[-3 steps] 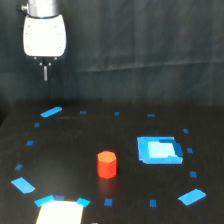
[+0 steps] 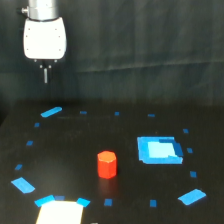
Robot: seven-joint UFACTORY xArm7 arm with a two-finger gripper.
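Note:
A red-orange block (image 2: 107,165) with a six-sided top stands upright on the dark table, a little below the middle of the view. To its right, a white square (image 2: 160,150) lies inside a blue tape outline (image 2: 144,152). High at the upper left hangs my gripper (image 2: 45,79), beneath a white housing (image 2: 45,40), well above the table and far from the block. Its narrow fingers point down and look close together, too small to tell whether they are open or shut. No object shows at their tips.
Small blue tape marks dot the black table, with longer strips (image 2: 192,197) near its corners. A bright cream object (image 2: 60,213) is cut off by the bottom edge at the left. Bare table surrounds the red block.
My gripper hangs very slightly lower than before. The red block and the white square have not moved.

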